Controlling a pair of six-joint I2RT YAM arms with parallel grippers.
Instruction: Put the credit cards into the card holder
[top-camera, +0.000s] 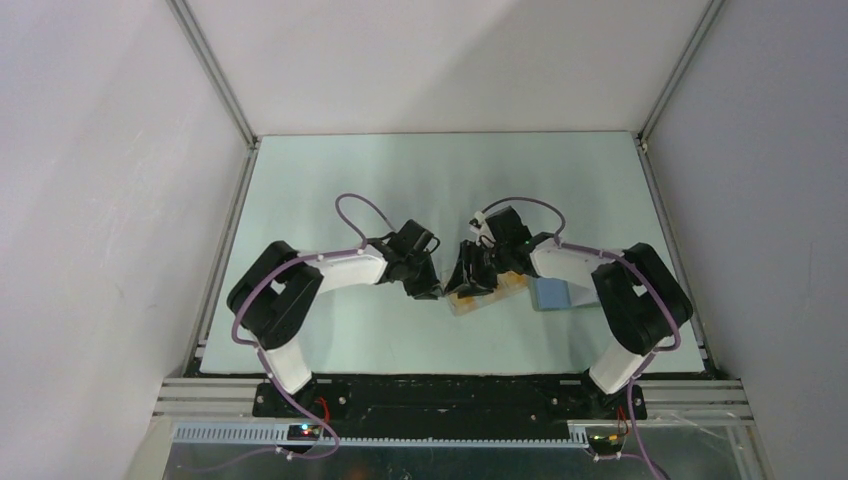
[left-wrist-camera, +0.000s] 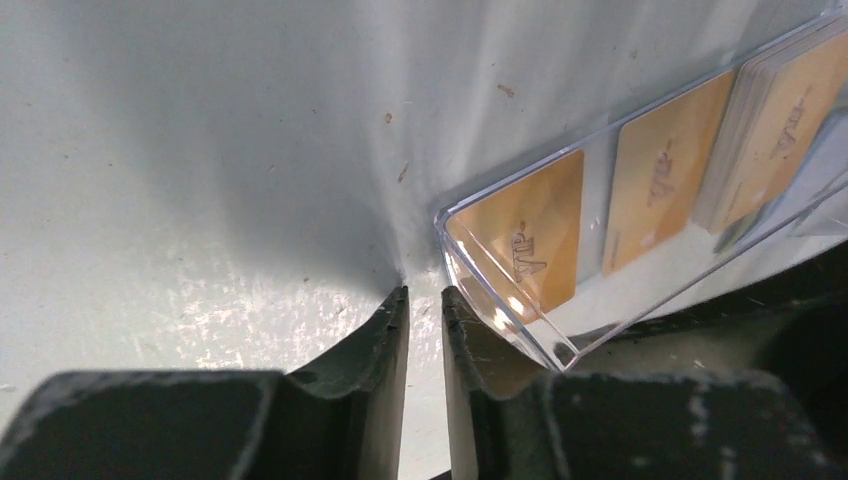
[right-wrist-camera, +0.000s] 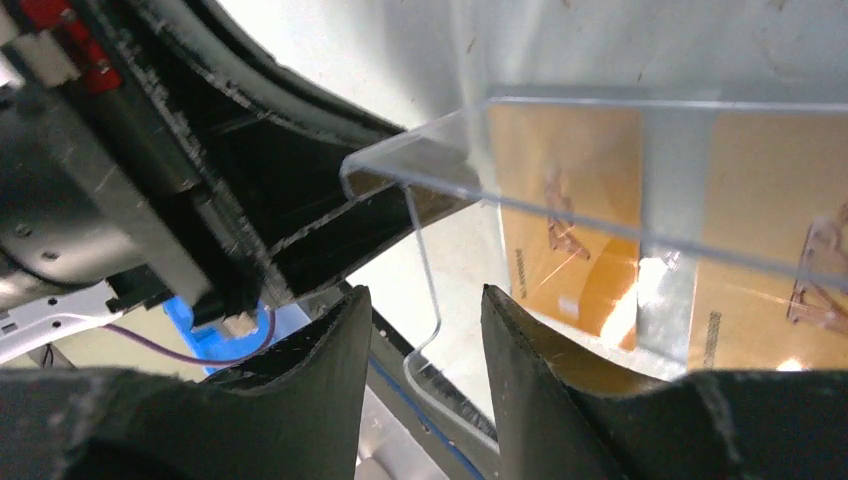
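A long clear card holder (top-camera: 470, 303) sits mid-table beneath my right gripper (top-camera: 470, 289). In the left wrist view an orange card (left-wrist-camera: 535, 225) occupies its end compartment, another card (left-wrist-camera: 665, 165) the following one, and a stack of cards (left-wrist-camera: 780, 120) lies beyond. My left gripper is at the holder's end, its fingers close together with a narrow gap; whether the clear wall is pinched there cannot be told. In the right wrist view my right gripper stands partly open, a clear edge of the holder showing between its fingers.
A blue flat item (top-camera: 551, 293) and a pale one (top-camera: 582, 296) lie to the right of the holder. The two grippers are close together, with the left one (right-wrist-camera: 300, 210) near the holder's corner. Table (top-camera: 400, 160) toward the back is clear.
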